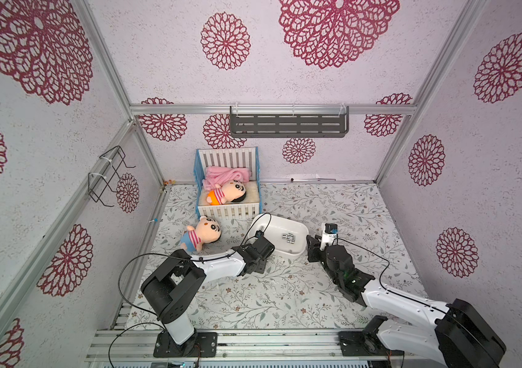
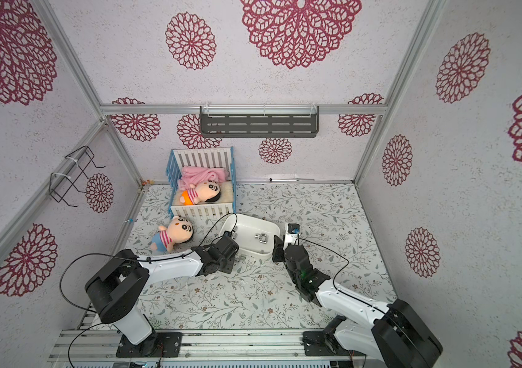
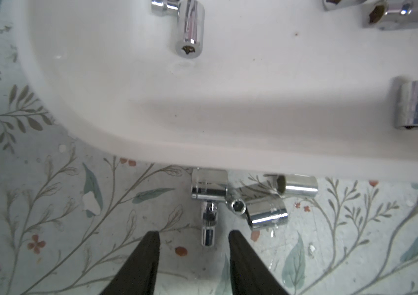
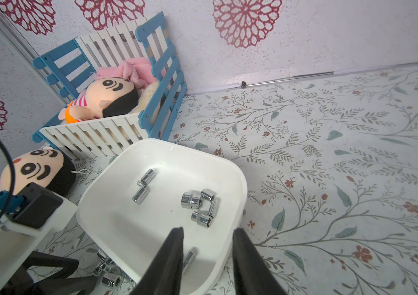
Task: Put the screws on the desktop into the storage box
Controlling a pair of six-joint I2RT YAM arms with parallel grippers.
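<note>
On the patterned desktop, just outside the near wall of the white storage box (image 3: pixel 267 142), several shiny metal pieces (image 3: pixel 267 213) lie close together in the left wrist view. My left gripper hovers by this cluster, fingers parted; one slim upright piece (image 3: pixel 209 221) appears in line with the gap, not gripped. More metal pieces (image 4: pixel 201 218) rest inside the box in the right wrist view. At the box's right end, my right gripper is open, nothing between its fingers. From above, my left gripper hides the loose pieces.
A doll (image 1: pixel 199 234) lies left of the box. Behind it stands a blue-and-white toy crib (image 1: pixel 230 210) with another doll and a pink cloth. The desktop to the right of the box is bare in the right wrist view.
</note>
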